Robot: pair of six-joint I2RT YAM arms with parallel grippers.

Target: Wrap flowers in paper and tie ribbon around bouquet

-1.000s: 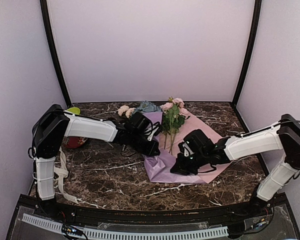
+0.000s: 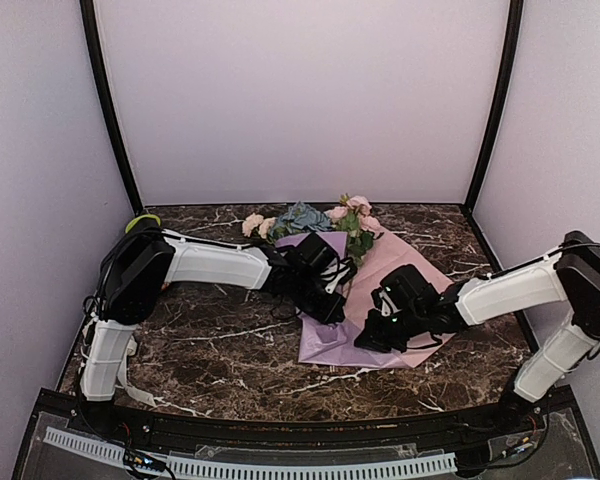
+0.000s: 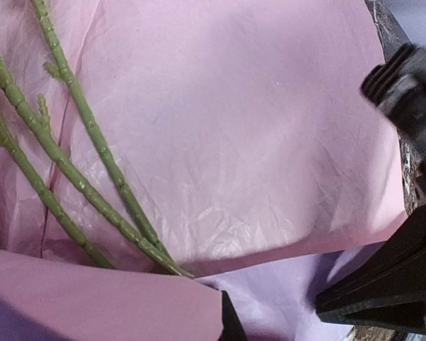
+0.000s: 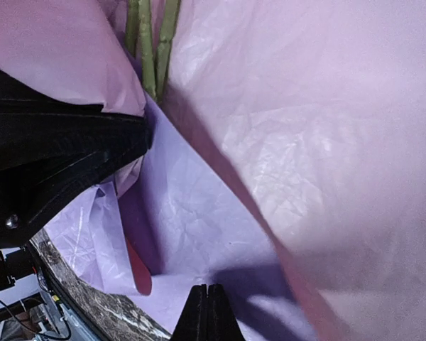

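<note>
The bouquet's pink flowers (image 2: 358, 207) lie at the back of the wrapping paper (image 2: 392, 256). Its green stems (image 3: 74, 181) run toward the front, their lower ends tucked under a folded paper flap (image 3: 106, 302). My left gripper (image 2: 334, 316) is shut on the edge of that flap, drawn over the stems; in the right wrist view its dark fingers (image 4: 117, 138) pinch the pink and lilac layers. To its right, my right gripper (image 2: 363, 341) is shut low over the lilac front of the paper (image 4: 199, 227). Whether any paper is between its tips cannot be told.
Blue flowers (image 2: 302, 219) and pale pink ones (image 2: 257, 226) lie at the back left of the paper. A green-rimmed item (image 2: 143, 221) is partly behind the left arm. The marble tabletop (image 2: 235, 355) is bare at front left except for a white strap.
My left gripper has moved right and slightly toward the front, carrying the paper's left side over the stems. The right gripper has shifted slightly right.
</note>
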